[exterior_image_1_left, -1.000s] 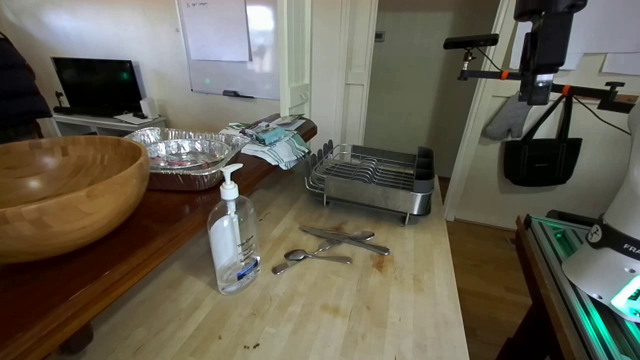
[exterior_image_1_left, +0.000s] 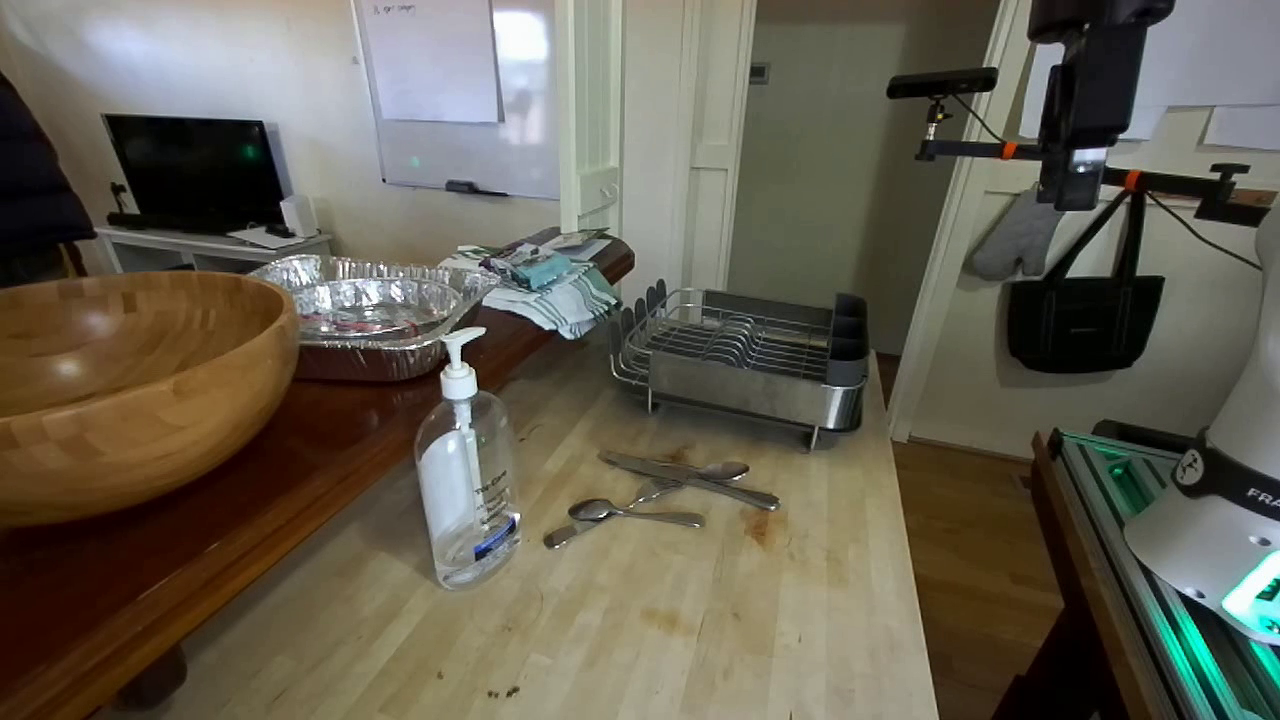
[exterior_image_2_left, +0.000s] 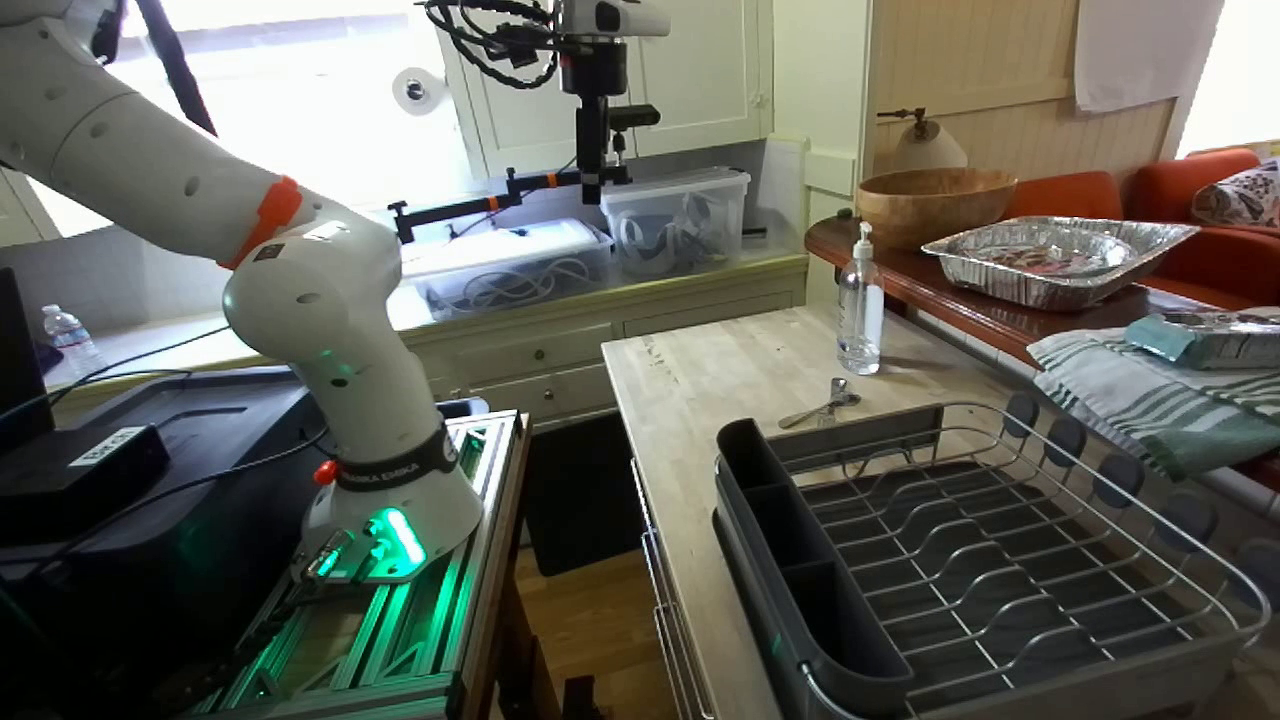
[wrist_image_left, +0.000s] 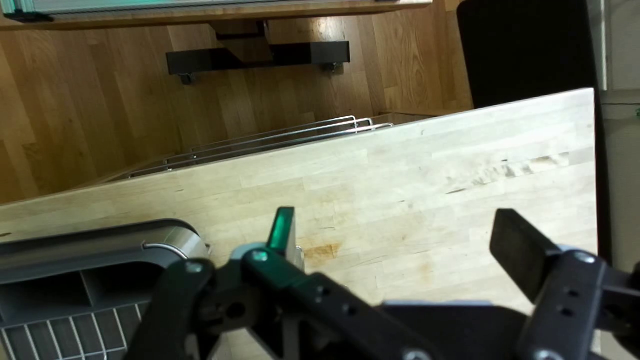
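Observation:
Spoons and a knife (exterior_image_1_left: 702, 481) lie crossed in a small pile on the pale wooden counter (exterior_image_1_left: 768, 624); in exterior view 2 part of the cutlery (exterior_image_2_left: 825, 406) shows behind the dish rack. The wire dish rack (exterior_image_1_left: 744, 382) stands empty at the far end, its dark utensil holder (exterior_image_2_left: 798, 564) along one side. High above the counter hangs my gripper, its two fingers wide apart with only bare counter visible below the gap. In the wrist view the cutlery is hidden, apart from a bit of metal beside one finger.
A clear pump bottle (exterior_image_1_left: 470, 492) stands upright beside the cutlery. On the darker raised table sit a wooden bowl (exterior_image_1_left: 144, 384), foil trays (exterior_image_2_left: 1056, 258) and striped towels (exterior_image_2_left: 1176, 390). The counter's near end is clear.
The arm, gripper and counter objects look unchanged. Only a dark-clothed figure at the far left edge has shifted slightly.

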